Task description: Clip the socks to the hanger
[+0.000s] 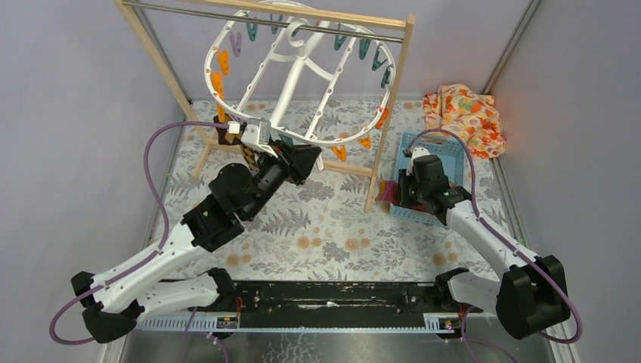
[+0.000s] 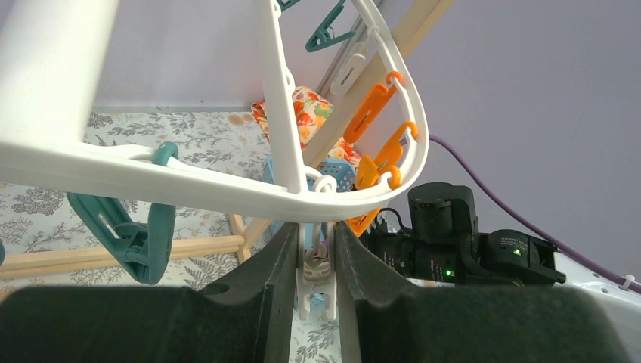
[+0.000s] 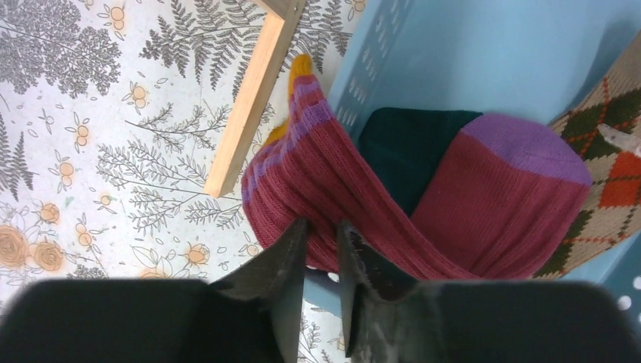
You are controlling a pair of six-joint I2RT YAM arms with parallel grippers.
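Note:
My left gripper is shut on a white clip [image 2: 308, 287] hanging from the rim of the white round hanger [image 2: 196, 186]. Orange clips [image 2: 363, 113] and teal clips [image 2: 155, 238] hang along the ring. My right gripper is at the blue basket, its fingertips on a red sock with purple stripes [image 3: 302, 166] draped over the left edge, a narrow gap between them. A red sock with purple end [image 3: 506, 204], a dark green one [image 3: 401, 144] and an argyle one [image 3: 612, 181] lie in the basket. A checked sock [image 1: 249, 157] hangs at the hanger's left, partly hidden.
The wooden rack [image 1: 402, 60] carries the hanger, with a foot beside the basket [image 1: 453, 147]. An orange floral cloth [image 1: 465, 117] is heaped behind the basket. The front middle of the patterned floor [image 1: 325, 242] is clear.

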